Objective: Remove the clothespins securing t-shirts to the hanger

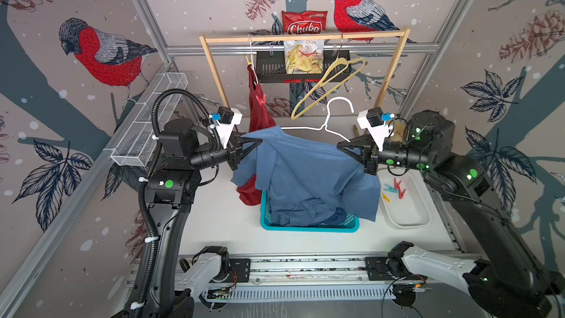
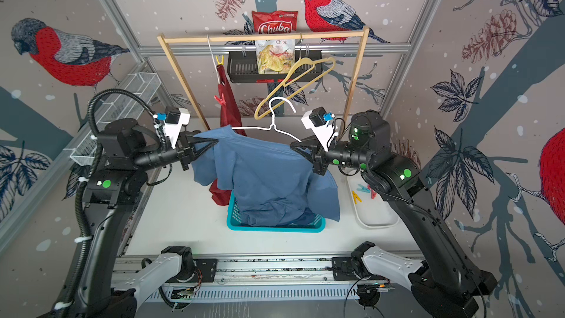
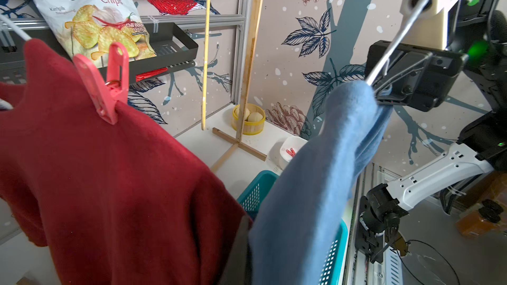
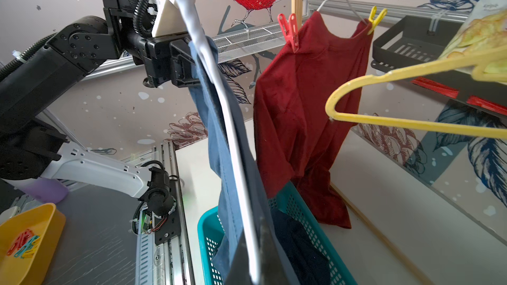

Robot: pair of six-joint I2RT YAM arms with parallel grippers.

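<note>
My left gripper [image 1: 252, 144] and right gripper [image 1: 347, 148] are shut on a blue shirt [image 1: 300, 182] and a white hanger [image 1: 320, 128], stretched between them above the teal basket [image 1: 309, 228]; the fingertips are mostly hidden. Behind, a red shirt [image 4: 311, 89] hangs from the rail on a white hanger, with a pink clothespin [image 4: 289, 31] and a yellow clothespin [image 4: 376, 20] clipped at its shoulders. No clothespin shows on the blue shirt.
An empty yellow hanger [image 1: 320, 88] hangs on the wooden rail [image 1: 306, 35] before the chips bag [image 1: 303, 53]. A white tray [image 1: 412, 212] at right holds loose clothespins. The table's left side is clear.
</note>
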